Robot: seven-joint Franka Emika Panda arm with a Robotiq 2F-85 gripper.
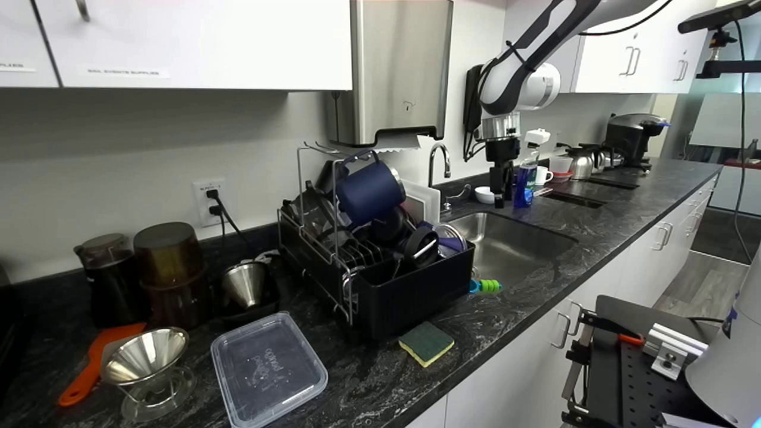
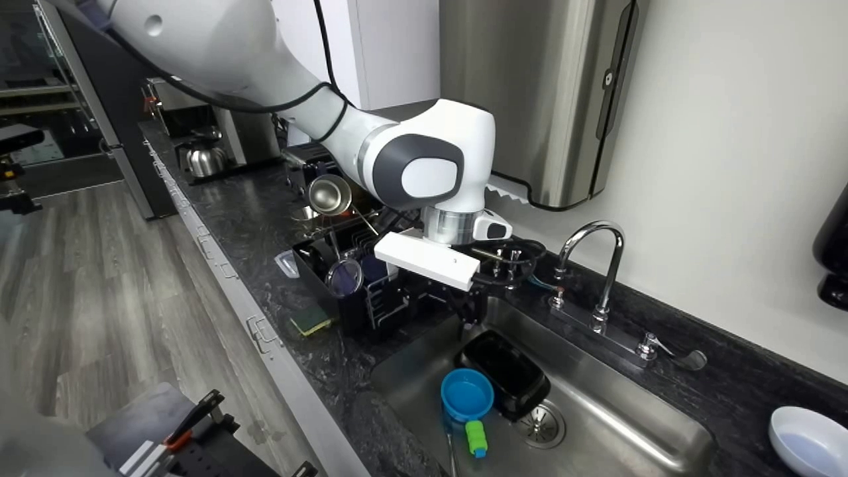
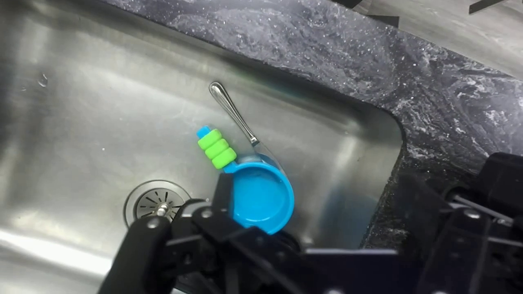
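In exterior view 1 my gripper (image 1: 502, 201) points downward above the sink (image 1: 499, 249). It is open, and no object shows between its fingers. The wrist view has a blue cup (image 3: 260, 198) with a green ringed handle (image 3: 216, 148) below me in the sink, its lower left rim partly hidden by one black finger (image 3: 224, 192). A metal knife (image 3: 234, 112) lies beside that handle, its blade end running behind the cup. Exterior view 2 also shows a black tray (image 2: 501, 372) in the sink next to the cup.
A loaded black dish rack (image 1: 421, 289) stands on the counter beside the sink, with a sponge (image 1: 426, 343) in front of it. The faucet (image 2: 612, 262) rises at the wall side. A blue soap bottle (image 1: 525, 178) and a white bowl (image 2: 811, 441) are near the sink.
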